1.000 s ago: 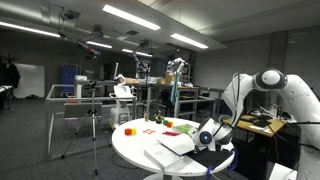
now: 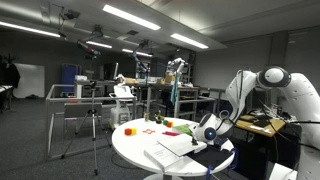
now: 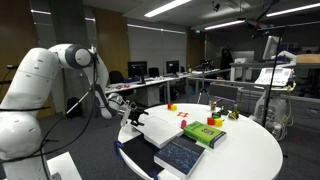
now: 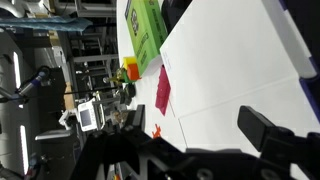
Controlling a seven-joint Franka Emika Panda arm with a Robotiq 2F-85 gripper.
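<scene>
A large white flap or lid (image 3: 172, 127) slants up over a dark opening at the near side of the round white table (image 3: 250, 155). In the wrist view its pale surface (image 4: 225, 70) fills the middle and right. My gripper appears open at the bottom there, its dark fingers well apart with the white surface beyond them. From the side, the gripper (image 3: 136, 120) is low, close to the flap's left edge. Whether it touches the flap is hard to tell.
A green box (image 3: 204, 134) lies right of the flap, with a dark grey box (image 3: 179, 156) in front. Small coloured blocks (image 3: 215, 121) sit farther back. A tripod (image 2: 94, 115) stands beyond the table. The table's right side is clear.
The arm has shifted up a little. The flap looks less steeply raised than a second ago.
</scene>
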